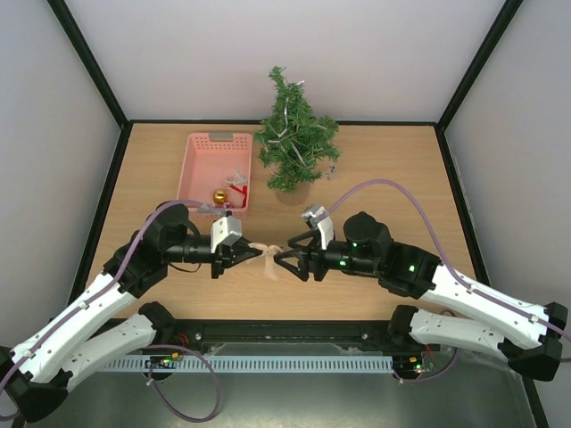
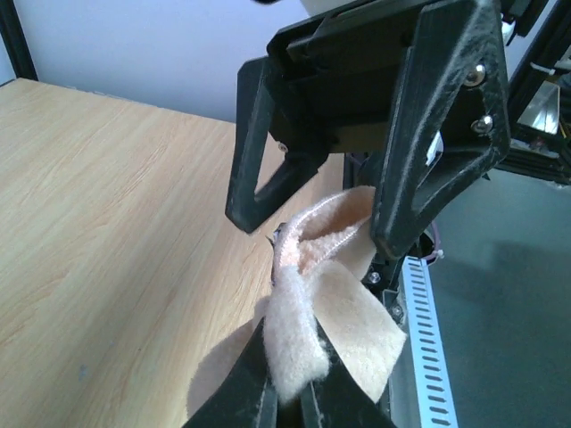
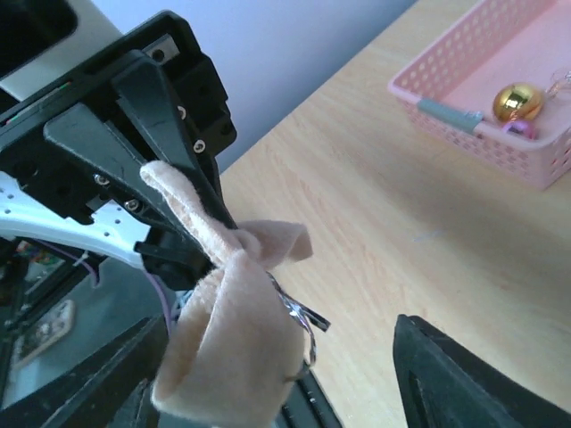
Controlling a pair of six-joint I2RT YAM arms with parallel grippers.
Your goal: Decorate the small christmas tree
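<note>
A soft cream fabric bow (image 2: 343, 316) is pinched between the fingers of my left gripper (image 1: 259, 251), which is shut on it. Facing it from the right, my right gripper (image 1: 284, 255) has its fingers apart. Its two fingers (image 2: 254, 156) stand behind the bow in the left wrist view, one on each side. In the right wrist view the bow (image 3: 236, 343) hangs between those spread fingers, with dark, shiny strands (image 3: 299, 312) at its side. Whether the bow still touches a right finger is unclear. The small green Christmas tree (image 1: 299, 134) stands upright at the back, with a few silvery bits on it.
A pink basket (image 1: 186, 169) stands at the back left, holding a gold ball (image 1: 219, 196), a red item (image 1: 239, 190) and clear wrapping. Bare wooden table (image 1: 384, 169) lies to the right of the tree.
</note>
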